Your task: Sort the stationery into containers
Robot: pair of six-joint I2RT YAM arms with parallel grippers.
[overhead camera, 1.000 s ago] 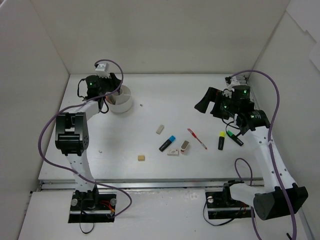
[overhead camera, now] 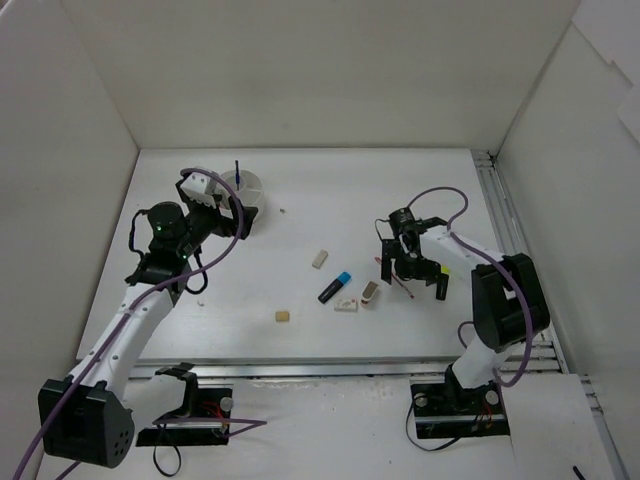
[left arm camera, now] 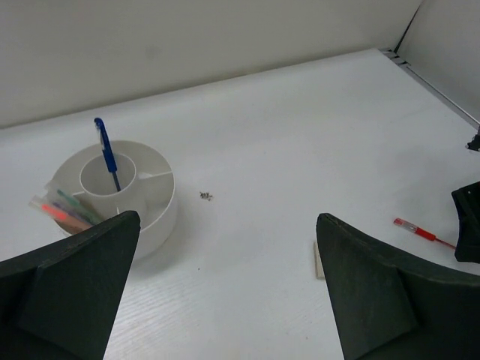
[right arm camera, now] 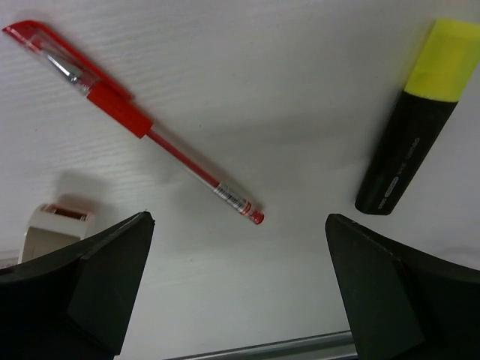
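My left gripper (overhead camera: pixel 229 214) is open and empty, raised near the white divided holder (left arm camera: pixel 154 234), which holds a blue pen (left arm camera: pixel 107 154) upright and some blurred pens. My right gripper is open, low over a red pen (right arm camera: pixel 120 106) and a black-and-yellow highlighter (right arm camera: pixel 397 142). A dark marker with blue cap (overhead camera: pixel 333 288), a small yellowish block (overhead camera: pixel 282 316), a beige block (overhead camera: pixel 319 259), a flat white piece (overhead camera: pixel 345 305) and an upright-looking small item (overhead camera: pixel 369 293) lie midway on the table.
Walls enclose the table (overhead camera: pixel 340 190) at back and sides. The back middle is clear. A metal rail (overhead camera: pixel 300 369) runs along the front edge. The green highlighter is mostly hidden by my right arm in the top view.
My left gripper has drawn back from the holder toward the front. My right gripper has moved forward and down onto the area of the red pen and highlighters.
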